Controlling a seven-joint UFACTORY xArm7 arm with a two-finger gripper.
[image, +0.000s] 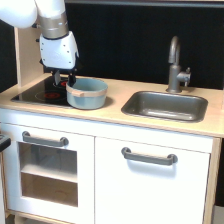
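Note:
A light blue-grey pot (90, 101) stands at the right edge of the black stovetop (38, 95), partly over the wooden counter. A pale pinkish strip shows along its front left side. My gripper (65, 80) reaches down from the white arm at the upper left, with its dark fingers close to the pot's left rim. At this size I cannot tell whether the fingers touch the rim, or how far apart they are.
A metal sink (165, 105) with a dark grey faucet (177, 66) is set into the counter at the right. Bare wooden counter (122, 92) lies between pot and sink. Below are cabinet doors with grey handles.

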